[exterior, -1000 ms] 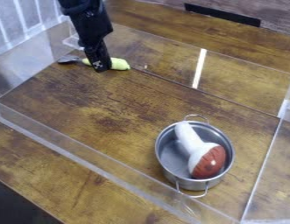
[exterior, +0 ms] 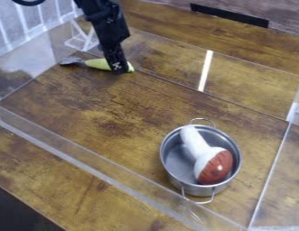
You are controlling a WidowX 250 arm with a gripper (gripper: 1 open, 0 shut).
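My black gripper [exterior: 116, 61] is at the back left of the clear-walled area, low over a pale yellow-green elongated object [exterior: 98, 64] with a thin dark-and-silver end pointing left. The fingertips overlap the object's right part; whether they grip it is hard to tell. A steel pot [exterior: 178, 166] with two wire handles stands at the front right, holding a white object [exterior: 194, 143] with a reddish-brown round end.
Clear low walls surround the wooden surface [exterior: 103, 117]. A white strip [exterior: 205, 70] shows along the back. The middle of the surface is free.
The gripper has shifted slightly right over the yellow-green object. The pot and its contents have not moved.
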